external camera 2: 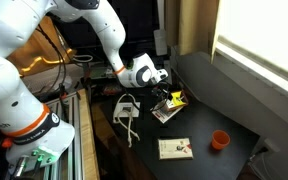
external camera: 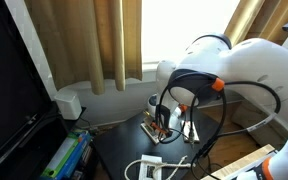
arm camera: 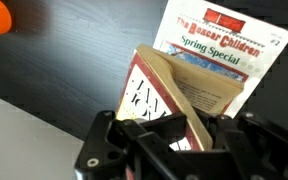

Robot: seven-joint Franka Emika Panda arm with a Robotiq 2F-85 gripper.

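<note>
In the wrist view my gripper is shut on a thin book (arm camera: 172, 92). Its long tan edge faces the camera, and a pale cover with red borders and large letters slants away on the left. Behind it lies a flat book (arm camera: 221, 38) titled "The Boxcar Children Spring Special", partly covered by the held one. In the second exterior view the gripper (external camera 2: 165, 94) is low over the flat book (external camera 2: 168, 112), beside a yellow patch (external camera 2: 178, 98). The arm and small scale leave the held book's lower end unclear.
A white rectangular item (external camera 2: 175, 148) and an orange cup (external camera 2: 220, 140) stand apart on the dark table (external camera 2: 204, 165). A white cable (external camera 2: 131, 124) loops on the other side. Colourful books (external camera: 69, 157) are stacked beyond the table. Bare table surrounds the white item.
</note>
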